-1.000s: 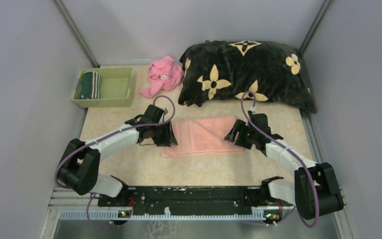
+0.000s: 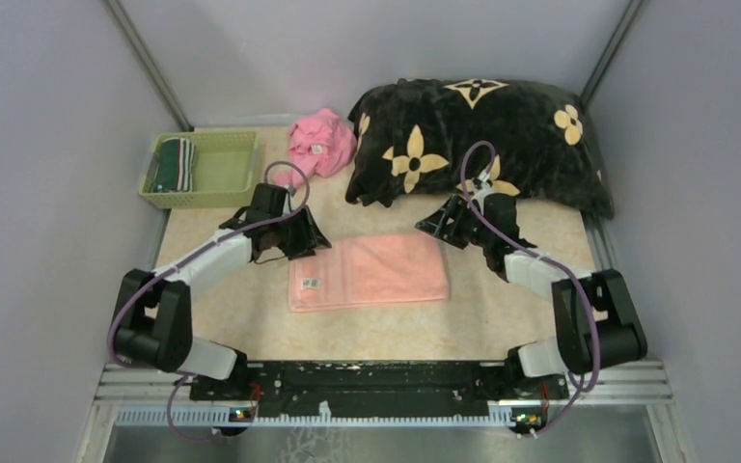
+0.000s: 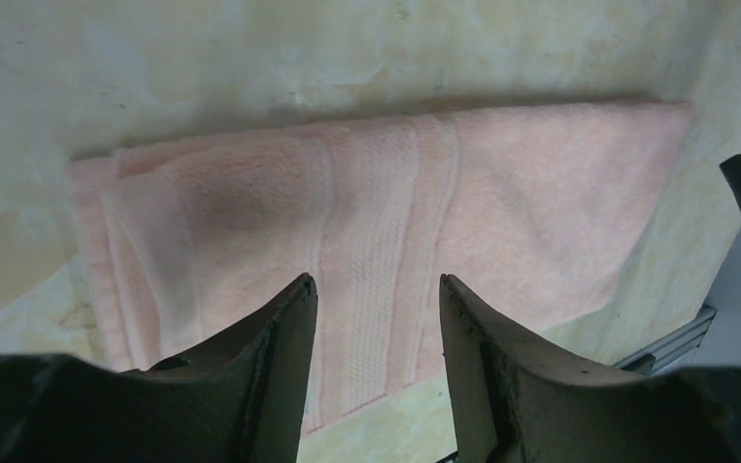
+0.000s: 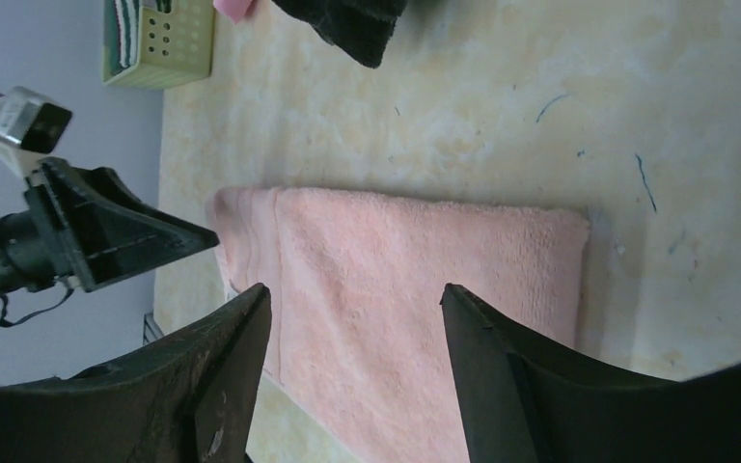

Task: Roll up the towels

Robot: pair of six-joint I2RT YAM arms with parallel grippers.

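Observation:
A folded pale pink towel (image 2: 382, 270) lies flat in the middle of the table, long side left to right, with a tag near its left end. In the left wrist view its folded layers (image 3: 207, 231) show. My left gripper (image 2: 316, 249) is over the towel's back left corner, its fingers apart with nothing visibly between them (image 3: 378, 294). My right gripper (image 2: 438, 220) is above the towel's back right corner, open and empty (image 4: 357, 299).
A green basket (image 2: 222, 154) with a striped rolled cloth stands back left. A crumpled pink cloth (image 2: 323, 140) lies beside it. A large dark patterned pillow (image 2: 473, 125) fills the back right. The table front (image 2: 367, 333) is clear.
Earlier, the towel shifted slightly to the left and toward the front.

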